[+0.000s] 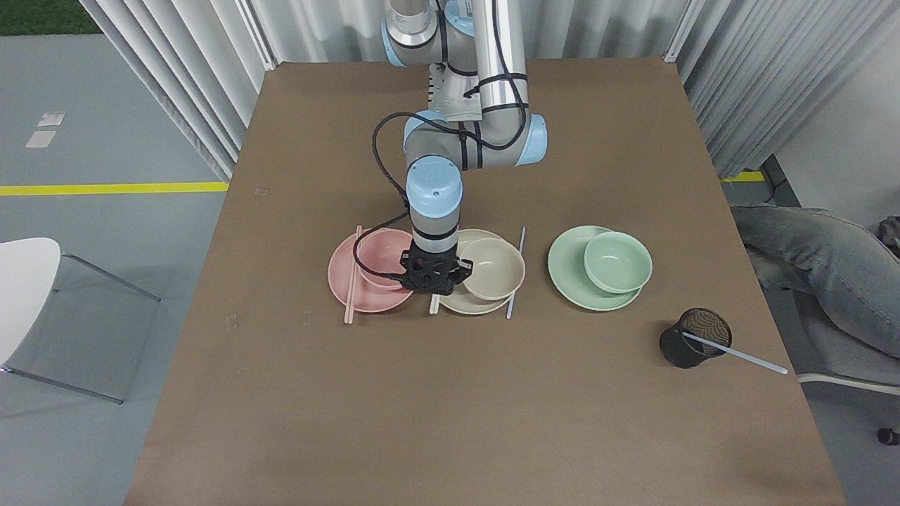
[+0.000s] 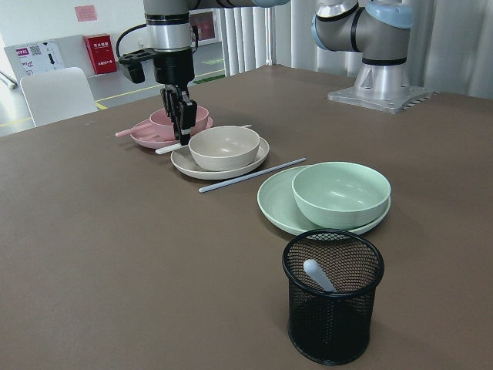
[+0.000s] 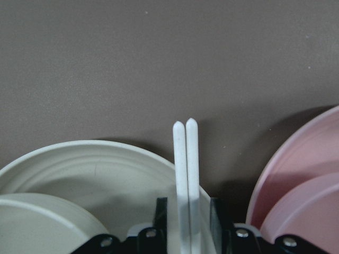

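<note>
My gripper is open, pointing down over the cream plate (image 3: 95, 164) at its pink-side edge. A pair of white chopsticks (image 3: 184, 159) lies between its two fingertips, with visible space beside them. The cream bowl (image 1: 493, 268) sits on that plate (image 1: 472, 305). Left of it in the front view are the pink plate (image 1: 337, 278) with a pink bowl and pink chopsticks (image 1: 349, 299) on it.
A single pale blue chopstick lies right of the cream plate. Beyond are a green plate (image 1: 567, 274) with a green bowl (image 1: 617, 261), and a black mesh cup (image 1: 683, 346) holding a pale stick. The front table area is clear.
</note>
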